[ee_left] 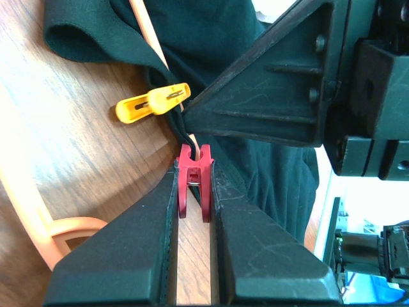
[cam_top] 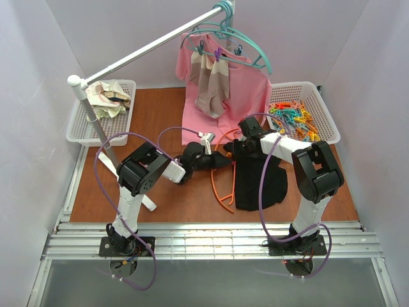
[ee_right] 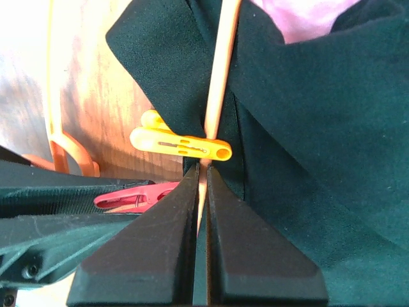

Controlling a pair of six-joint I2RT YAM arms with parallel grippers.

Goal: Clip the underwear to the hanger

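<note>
Black underwear (cam_top: 259,188) lies under an orange hanger (cam_top: 217,192); its edge follows the hanger bar (ee_right: 220,64). A yellow clip (ee_left: 151,102) sits across that bar and the cloth. My left gripper is shut on a red clip (ee_left: 192,173) at the fabric edge, just below the yellow one. My right gripper is shut at the bar, beside the yellow clip; whether anything thin is between its fingertips is hard to see. The two grippers are very close together.
Pink garment (cam_top: 198,128) and hanging clothes are at the back. A clip basket (cam_top: 327,128) stands right, a basket of cloth (cam_top: 77,128) left. A white rack (cam_top: 147,48) spans the upper left. Bare wood lies in front of the left arm.
</note>
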